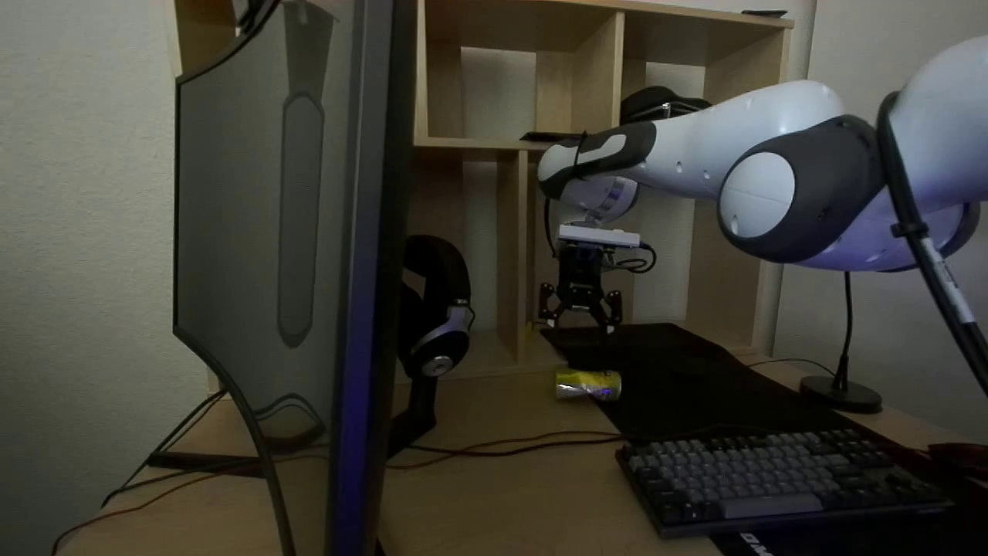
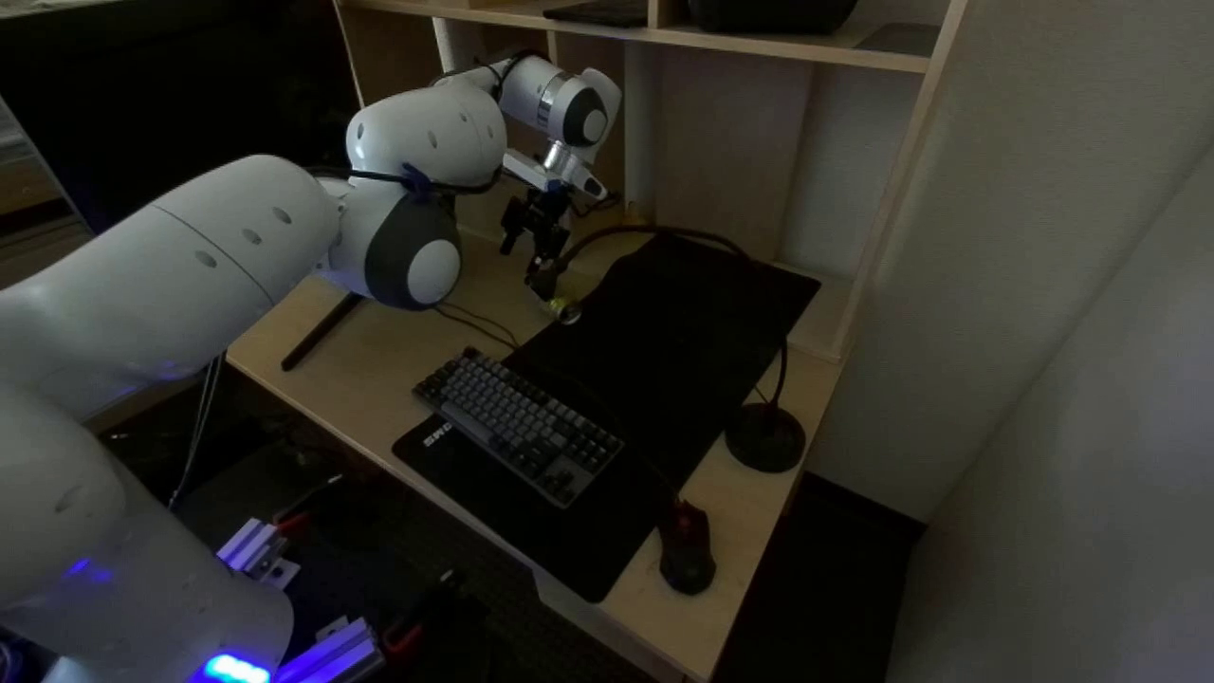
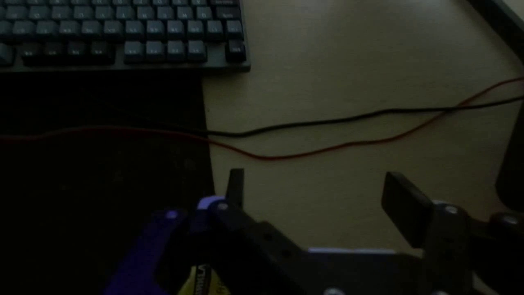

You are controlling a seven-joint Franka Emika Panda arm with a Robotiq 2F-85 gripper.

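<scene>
A yellow and silver can (image 1: 588,384) lies on its side by the left edge of the black desk mat (image 1: 639,380). Above it and apart from it hangs my gripper (image 1: 580,320), with its fingers spread and nothing between them. In the wrist view the gripper also stands open over bare desk. Only a yellow strip of the can (image 3: 216,285) shows there, at the bottom edge; my left finger linkage hides the rest. Exterior view 2 shows the can's end (image 2: 564,309) just below the gripper, partly covered.
Nearer the front are a keyboard (image 1: 778,477) and thin cables (image 1: 519,448) crossing the desk. A monitor (image 1: 250,213) and headphones (image 1: 440,315) stand to the left. Behind the arm rises a wooden shelf (image 1: 514,250). A round black base (image 2: 764,437) and mouse (image 2: 686,546) sit right.
</scene>
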